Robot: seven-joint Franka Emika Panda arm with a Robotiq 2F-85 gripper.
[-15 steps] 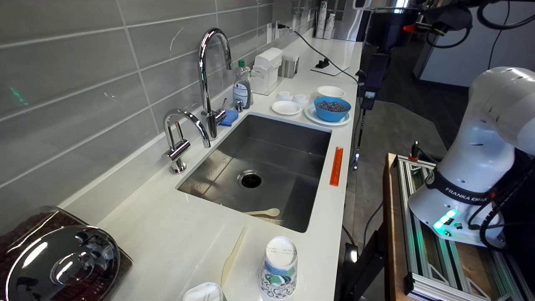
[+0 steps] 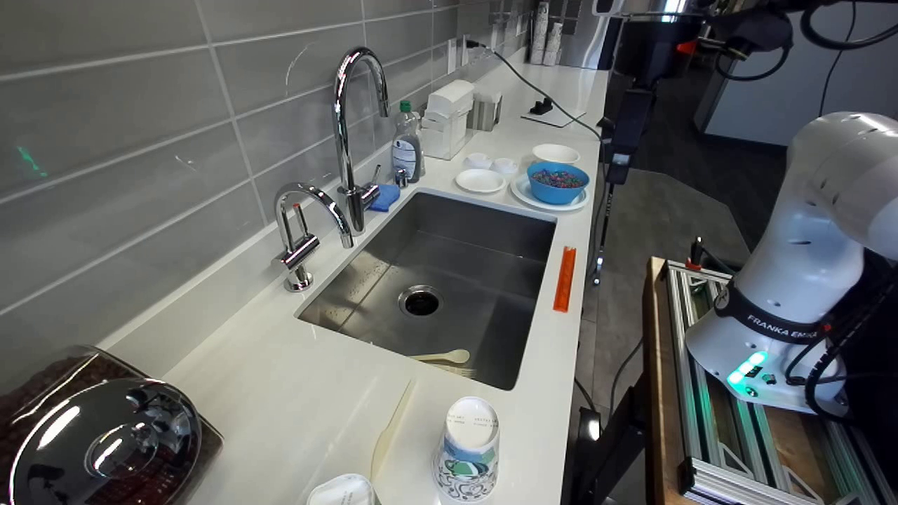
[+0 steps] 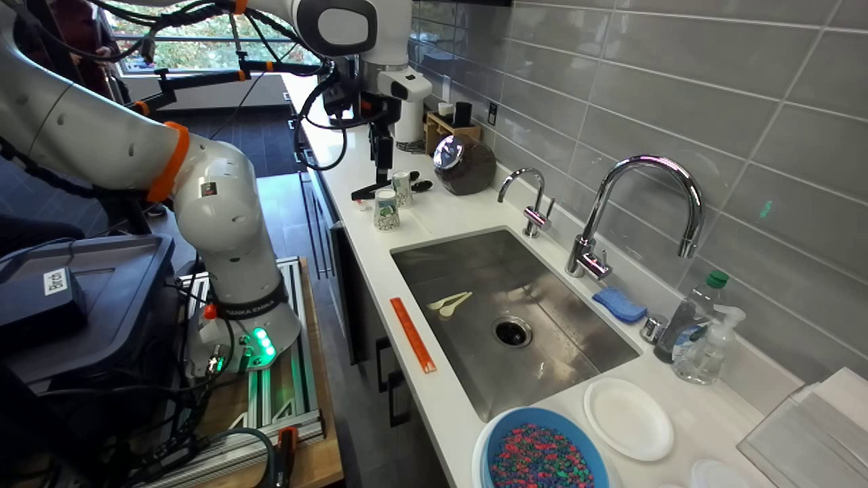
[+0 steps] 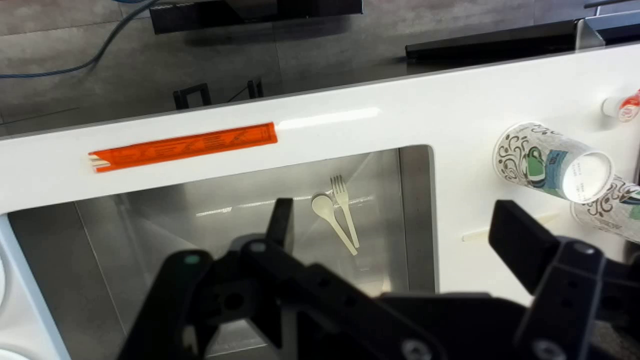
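In the wrist view my gripper stands wide open, its two black fingers far apart and nothing held between them. Below, a pale spoon and a pale fork lie side by side on the floor of the steel sink. A pale knife rests on the counter beside the basin; one finger partly covers it in the wrist view. Two upside-down patterned paper cups, one nearer the counter's front edge and one behind it, stand near it. An orange chopstick packet lies along the sink's front rim.
Two faucets, one tall and one short, rise behind the sink. A blue sponge, a soap bottle, a blue bowl of colourful bits and white plates occupy the far end. A lidded jar stands opposite.
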